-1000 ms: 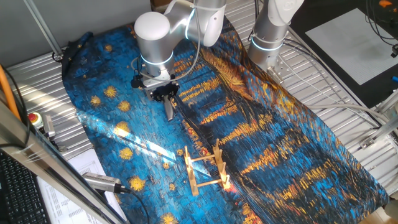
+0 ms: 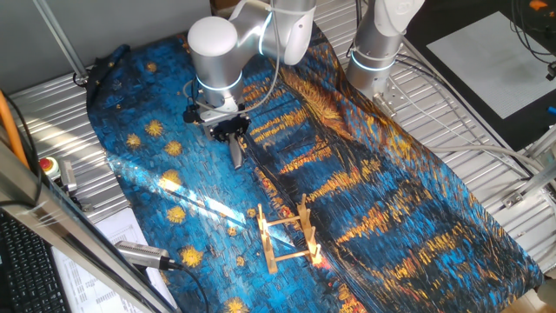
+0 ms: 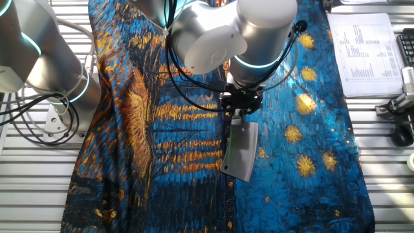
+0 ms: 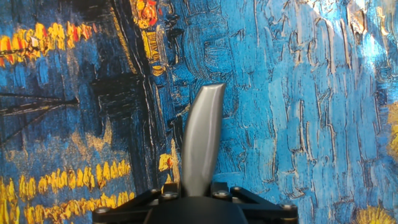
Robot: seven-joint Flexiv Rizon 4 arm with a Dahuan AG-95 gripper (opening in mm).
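A silver cleaver-like knife point(image 3: 240, 150) hangs below my gripper point(image 3: 240, 110), its broad blade pointing down toward the cloth in exterior view 2. My gripper is shut on its upper end. From the wrist view the knife point(image 4: 202, 137) looks like a narrow, curved metal strip rising from between the black fingers. Exterior view 1 shows the knife point(image 2: 236, 155) as a small grey shape under the gripper point(image 2: 228, 130). Whether its tip touches the cloth, I cannot tell. A light wooden rack point(image 2: 268, 243) with upright pegs stands on the cloth, apart from the knife.
A blue and orange painted cloth point(image 2: 373, 252) covers the table, with folds near the base of my arm point(image 2: 373, 65). Laptop point(image 2: 26, 269), papers point(image 2: 109, 252) and a cabled device point(image 2: 143, 255) lie at one side. Much of the cloth around the rack is bare.
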